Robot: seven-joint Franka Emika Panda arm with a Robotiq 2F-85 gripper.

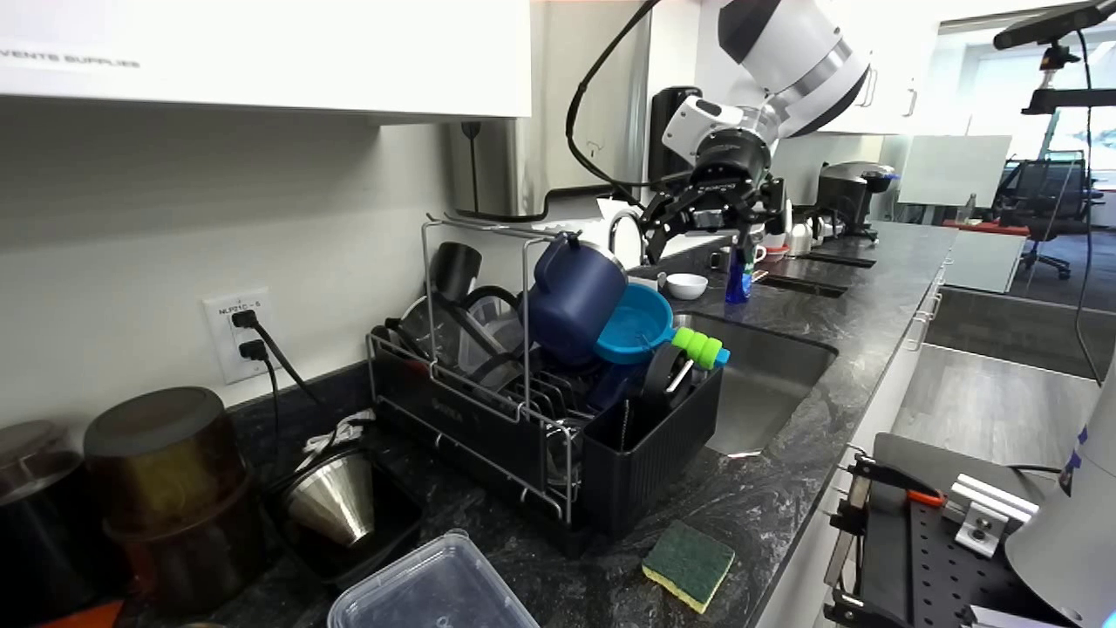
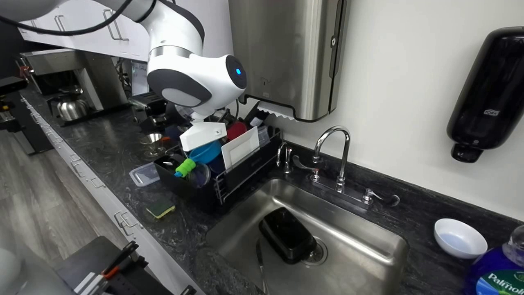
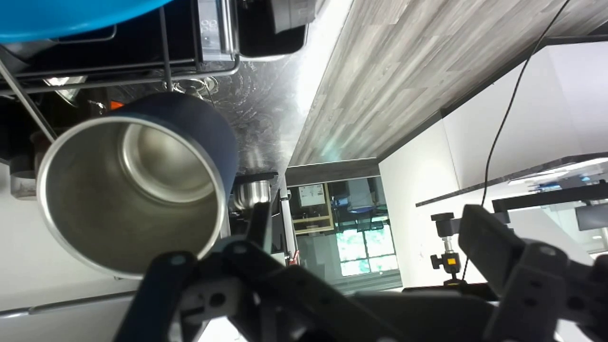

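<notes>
In exterior view 1 a dark blue mug point(image 1: 575, 298) lies tilted on the dish rack point(image 1: 460, 398), beside a light blue bowl point(image 1: 635, 323). My gripper point(image 1: 698, 239) hangs above and to the right of that mug, near the sink side, apart from everything. Its fingers are spread, and only air lies between them. The wrist view shows the mug point(image 3: 137, 188) with its metal-lined mouth facing the camera, empty inside, to the left of my gripper. The bowl's rim point(image 3: 68, 23) is at that view's top left. Exterior view 2 hides the fingers behind the arm.
A green sponge point(image 1: 690, 563) and a clear lid point(image 1: 434, 586) lie on the counter. Inside the sink point(image 2: 358, 241) is a black container point(image 2: 287, 235). A faucet point(image 2: 344, 152) stands behind it. The paper towel dispenser point(image 2: 290, 49) hangs close to the arm.
</notes>
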